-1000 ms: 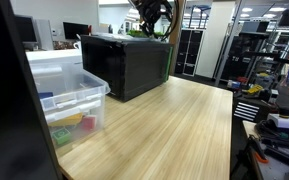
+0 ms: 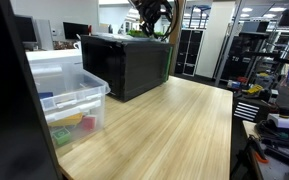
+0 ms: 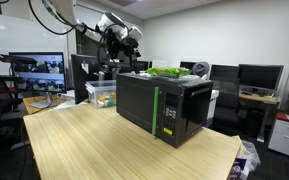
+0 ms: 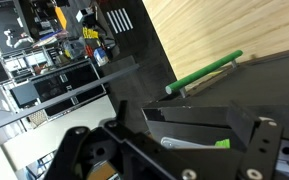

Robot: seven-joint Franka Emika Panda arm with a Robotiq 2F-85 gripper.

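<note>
A black microwave [image 3: 149, 103] stands on the wooden table, with a green strip [image 3: 155, 107] upright along its door. Over its top hangs my gripper [image 3: 132, 63], at the end nearer the arm. In the wrist view the gripper is open, and I see nothing held between its fingers. The green strip [image 4: 204, 73] crosses that view beyond them. On top of the microwave lies something bright green [image 3: 169, 72], next to a grey rounded item [image 3: 201, 69]; the gripper looks apart from both.
A clear plastic bin [image 2: 75, 105] with several coloured items stands beside the microwave. The wooden tabletop [image 2: 164, 130] is clear in front. Monitors and desks are in the background.
</note>
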